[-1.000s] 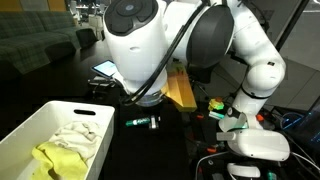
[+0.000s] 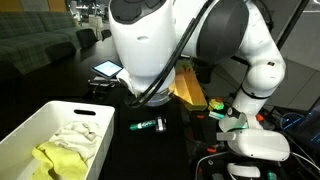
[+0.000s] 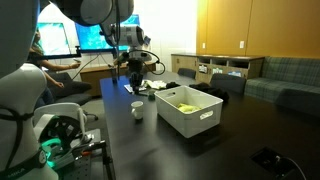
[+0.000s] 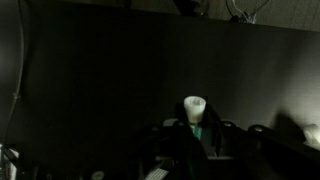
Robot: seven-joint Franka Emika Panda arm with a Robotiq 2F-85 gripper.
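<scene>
A small green, white-ended object, marker-like in shape, shows in exterior view 1 as a green body (image 2: pixel 145 126) with a pale end to its right. In the wrist view its white end (image 4: pixel 195 104) points up the frame, with a bit of green below it. My dark gripper is shut on this object, though its fingers are hard to make out against the black table. From exterior view 2, my arm (image 3: pixel 133 37) stands at the far left end of the table; what it holds is too small to tell there.
A white box (image 2: pixel 52 118) with yellow and white cloth (image 2: pixel 62 163) inside stands left of the gripper. In exterior view 2 a white mug (image 3: pixel 137 110) stands near the box. Another white arm (image 2: pixel 255 145) is close by on the right. The table's near right part (image 3: pixel 210 150) has a black object and a cable on it.
My arm has shifted slightly. The green object moved a little to the right and down in exterior view 1. The box and cloth stay where they were.
</scene>
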